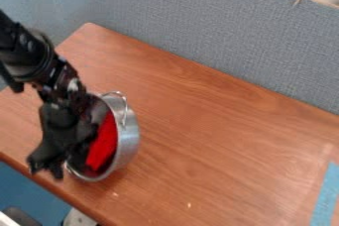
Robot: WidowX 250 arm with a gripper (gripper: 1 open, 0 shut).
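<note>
The black arm comes in from the left edge, its gripper (56, 156) low at the front left, against the near side of a metal pot (125, 128). The pot is tipped, its opening toward the arm. A red object (102, 143) is inside it. The fingertips are blurred and dark, so whether they grip the rim or anything else cannot be seen.
The wooden table (232, 146) is clear to the right and behind, with a blue tape strip (324, 192) at the right. Grey padded walls (199, 32) stand behind. The table's front left edge is close to the pot.
</note>
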